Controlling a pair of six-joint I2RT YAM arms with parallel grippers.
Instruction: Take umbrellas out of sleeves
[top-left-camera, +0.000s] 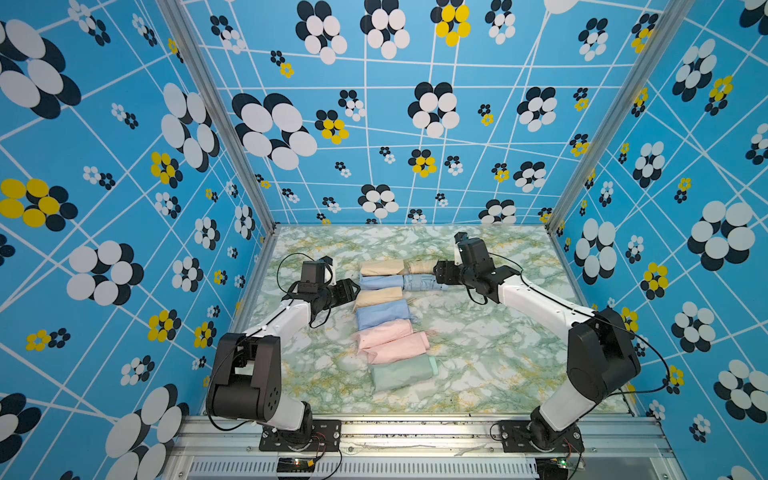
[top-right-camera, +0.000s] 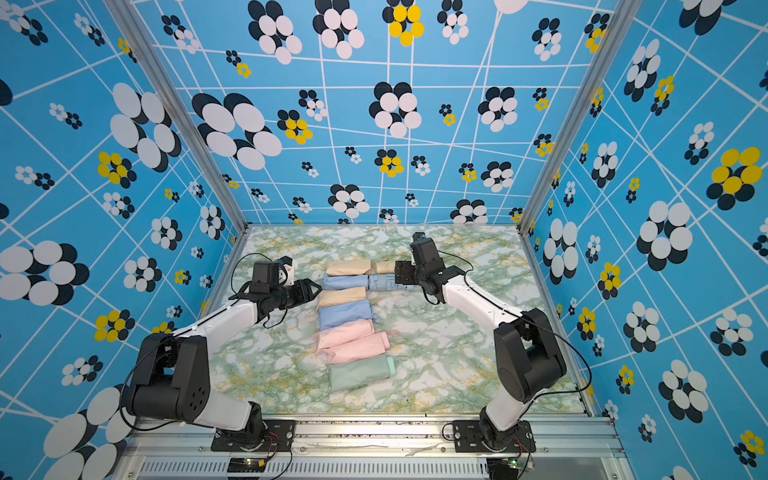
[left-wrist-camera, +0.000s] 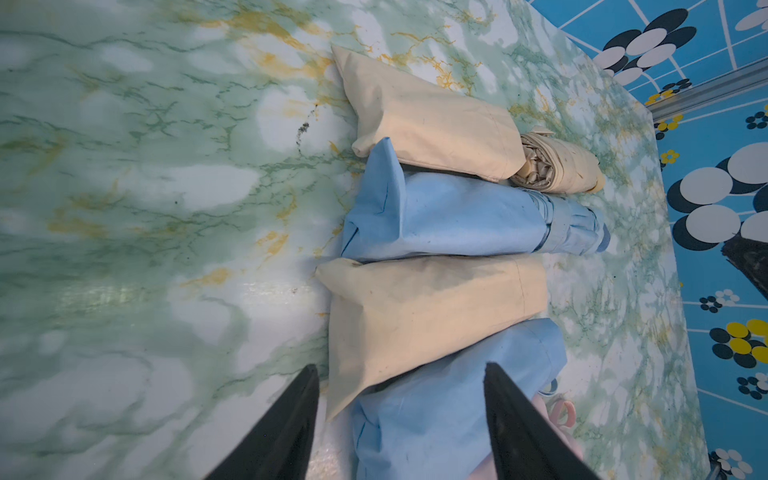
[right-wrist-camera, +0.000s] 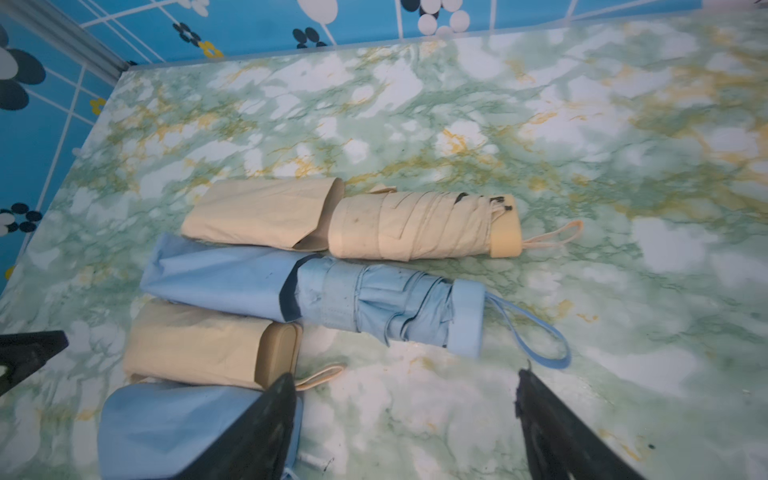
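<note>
Two umbrellas at the back lie bared beside their sleeves: a beige umbrella (right-wrist-camera: 424, 226) by its beige sleeve (right-wrist-camera: 260, 209), and a light-blue umbrella (right-wrist-camera: 380, 304) by its blue sleeve (right-wrist-camera: 220, 278). In front of them come a second beige sleeve (left-wrist-camera: 432, 308) with a strap showing, a second blue sleeve (left-wrist-camera: 460, 408), two pink sleeved umbrellas (top-left-camera: 397, 349) and a green one (top-left-camera: 404, 373). My left gripper is open over the left ends of the sleeves. Open and empty, my right gripper stands above the table near the light-blue umbrella's handle end.
Bare marbled table (top-left-camera: 488, 360) spreads to the right of the row, and more free room lies on the left. Patterned blue walls (top-left-camera: 432, 184) enclose the back and sides.
</note>
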